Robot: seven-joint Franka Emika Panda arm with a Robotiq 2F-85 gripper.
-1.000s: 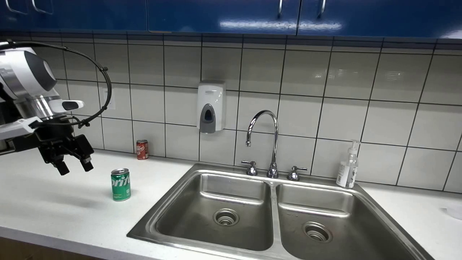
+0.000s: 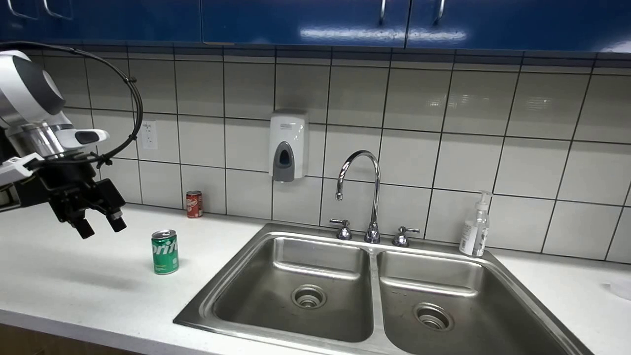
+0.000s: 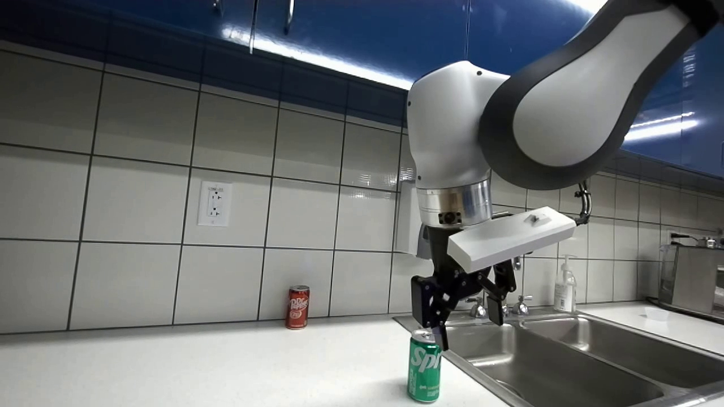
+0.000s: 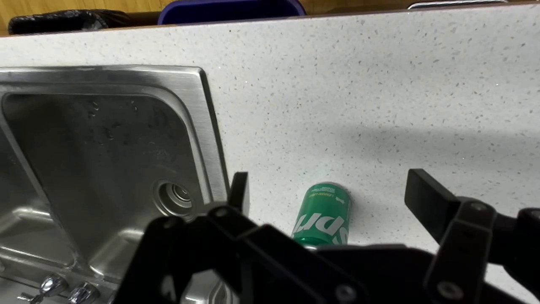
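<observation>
A green Sprite can (image 2: 165, 252) stands upright on the white counter, left of the sink in exterior view 1. My open gripper (image 2: 103, 228) hangs above the counter, to the left of the can and apart from it, with nothing between its fingers. In exterior view 2 one finger (image 3: 442, 337) overlaps the top of the can (image 3: 424, 372). The wrist view places the Sprite can (image 4: 324, 213) in the gap between the two spread fingers, its near end hidden behind the gripper's linkage. A red Dr Pepper can (image 2: 193, 204) stands farther back by the tiled wall.
A steel double sink (image 2: 376, 284) with a tall faucet (image 2: 375, 195) lies to the right. Behind it stand a soap bottle (image 2: 474, 228) and a wall dispenser (image 2: 288, 145). Bare counter (image 4: 384, 101) stretches toward the front edge.
The arm has shifted slightly left in exterior view 1, and its wrist is tilted a little differently. Both cans are where they were, and the gripper stays open.
</observation>
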